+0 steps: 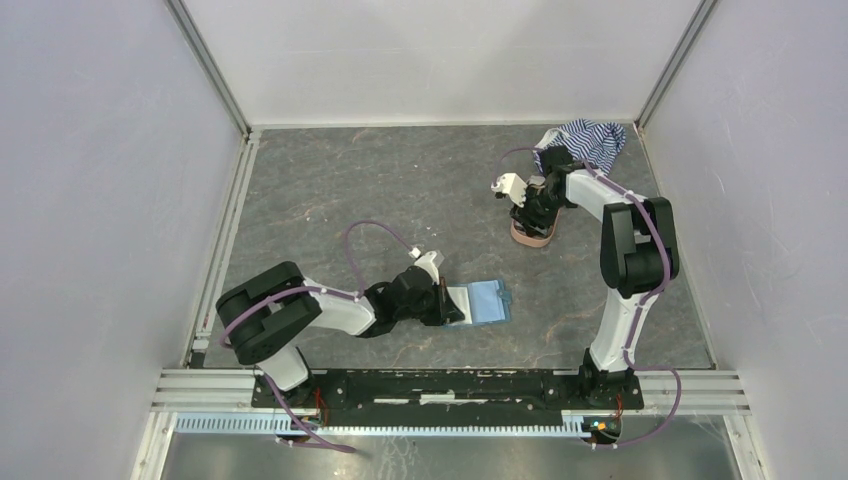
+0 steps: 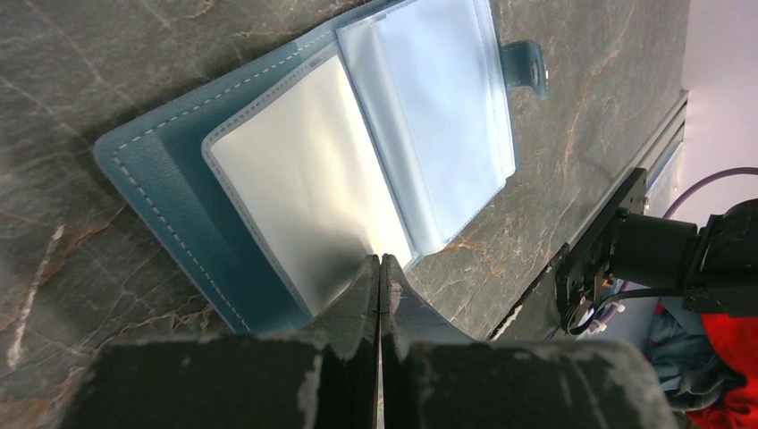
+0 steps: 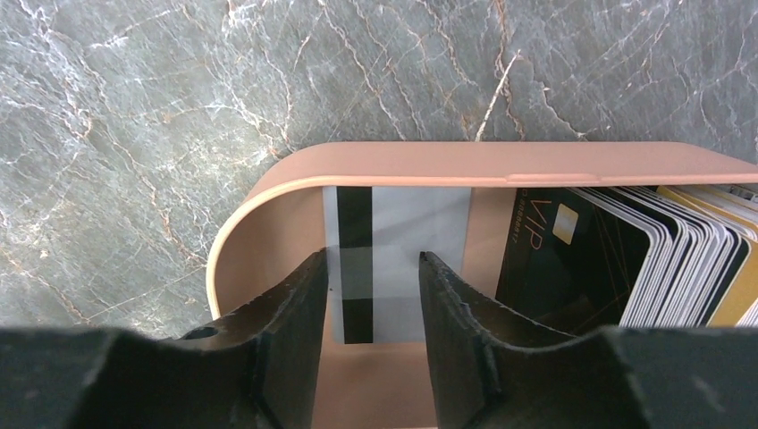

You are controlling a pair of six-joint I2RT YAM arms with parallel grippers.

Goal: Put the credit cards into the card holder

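The blue card holder lies open on the table, its clear sleeves spread out; the top view shows the holder too. My left gripper is shut over the edge of a sleeve, with nothing visible between its fingertips. In the right wrist view, a grey card with a black stripe lies in a salmon-coloured tray. My right gripper is over that card, fingers parted, one near each long side; whether they touch it I cannot tell. Several more cards lean stacked at the tray's right.
A striped cloth lies at the back right, behind the tray. Bare table fills the back left and the stretch between tray and holder.
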